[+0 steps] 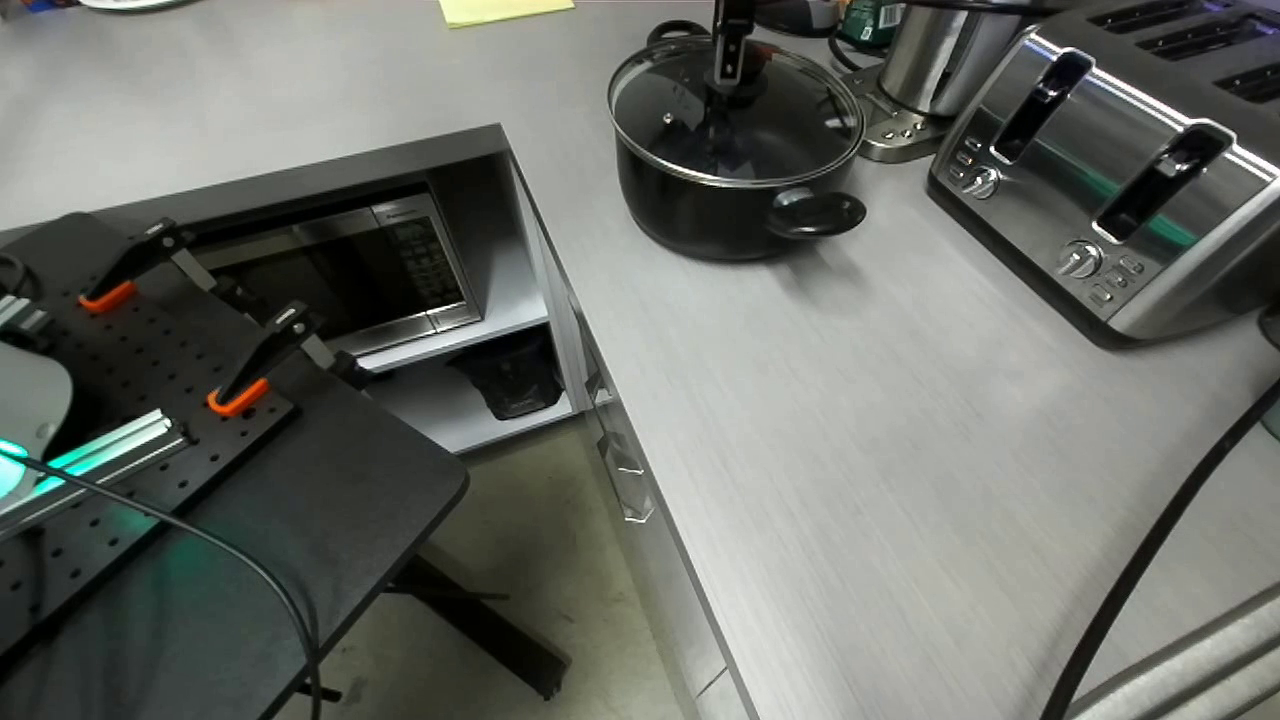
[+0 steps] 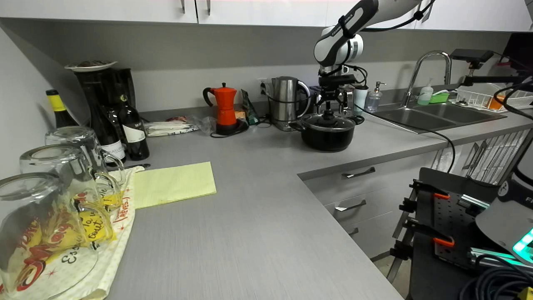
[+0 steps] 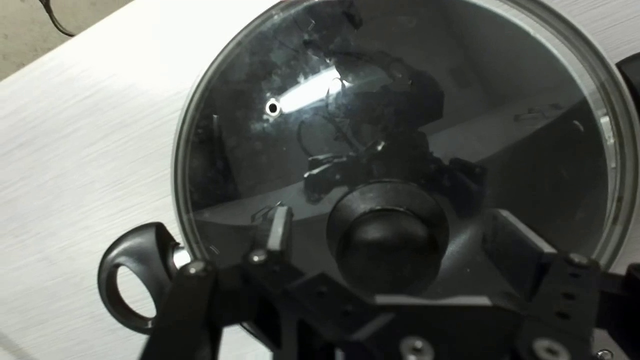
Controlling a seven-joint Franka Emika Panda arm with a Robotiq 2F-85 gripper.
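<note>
A black pot stands on the grey counter, covered by a glass lid with a metal rim. At the lid's centre rises a round black knob. In the wrist view my gripper is open, one finger on each side of the knob and a gap between each finger and it. From exterior view 2 the gripper points straight down over the pot's lid. Only one finger shows clearly in exterior view 1, partly covering the knob.
A toaster and a metal kettle stand near the pot. Along the back wall is a red moka pot. Glass mugs and a yellow cloth occupy the left. The counter's front edge runs close to the pot, with open counter beyond.
</note>
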